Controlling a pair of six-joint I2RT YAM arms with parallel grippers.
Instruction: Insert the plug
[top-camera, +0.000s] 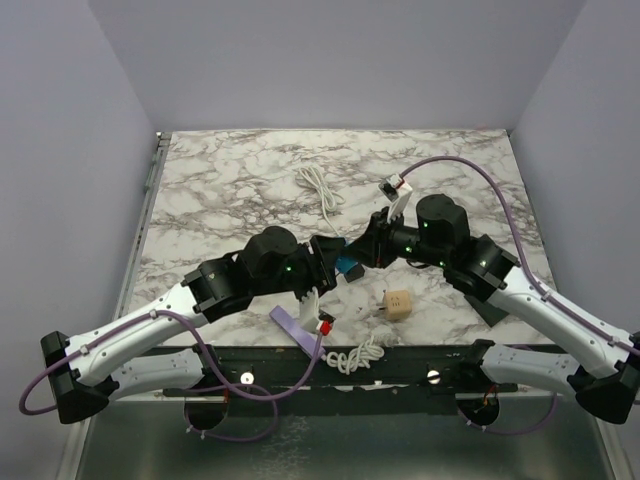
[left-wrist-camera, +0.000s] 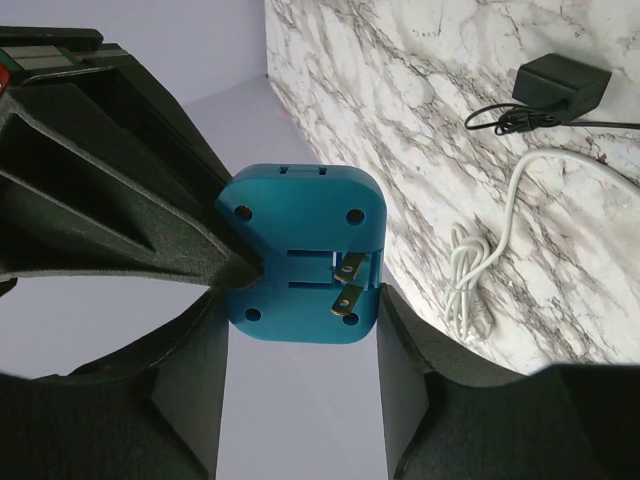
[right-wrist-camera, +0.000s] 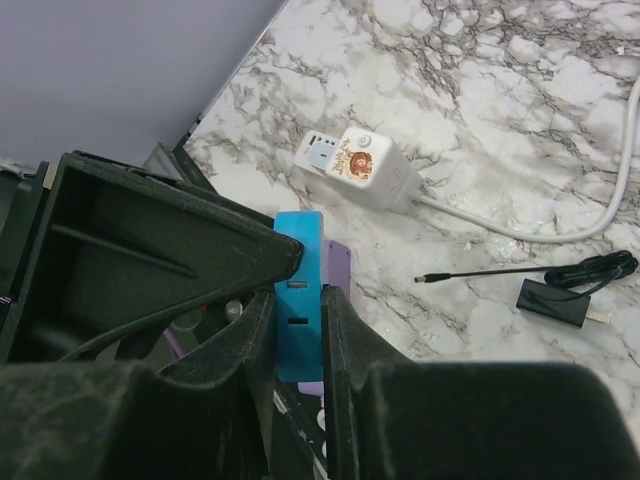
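A blue plug adapter (top-camera: 347, 264) is held above the table between my two grippers. The left wrist view shows the plug's flat face (left-wrist-camera: 306, 235) with two metal prongs; my left gripper has a finger at each side edge, and whether they press on it is unclear. My right gripper is shut on the thin plug (right-wrist-camera: 299, 228), seen edge-on in the right wrist view. Below lies a white block-shaped socket (right-wrist-camera: 366, 170) with a bear sticker, its cable running off to the right; the left arm covers it in the top view.
A black power adapter (right-wrist-camera: 555, 302) lies on the marble table. A purple strip (top-camera: 297, 333), coiled white cable (top-camera: 355, 357) and beige block plug (top-camera: 397, 305) lie near the front edge. The table's far part is mostly bare, apart from another white cable (top-camera: 315, 180).
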